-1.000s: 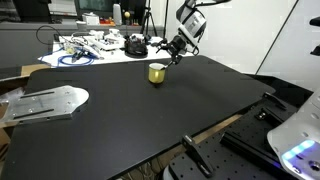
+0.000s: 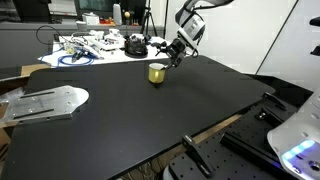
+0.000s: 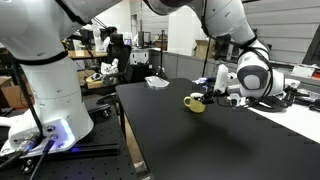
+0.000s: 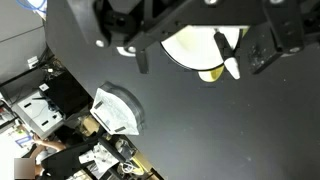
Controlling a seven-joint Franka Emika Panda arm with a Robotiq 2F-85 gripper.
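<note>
A yellow cup (image 2: pixel 156 74) stands upright on the dark table; in exterior view 2 the same cup (image 3: pixel 194 104) shows its handle at the side. My gripper (image 2: pixel 173 54) is open just above and beside the cup. In the wrist view, the cup's pale inside and yellow wall (image 4: pixel 211 75) appear between the spread fingers. A slim white object (image 4: pixel 228 56) sits at the cup's opening, and its lower part is hard to make out. I cannot tell whether either finger touches the cup or that object.
A silver-white tray (image 2: pixel 45 104) lies at the table's left side. Cables and white parts (image 2: pixel 100 45) clutter the area behind the table. The dark tabletop (image 2: pixel 120 125) in front of the cup is bare.
The arm's white links appear slightly farther left than before. The cup stands in the same place, and the gripper remains close to it.
</note>
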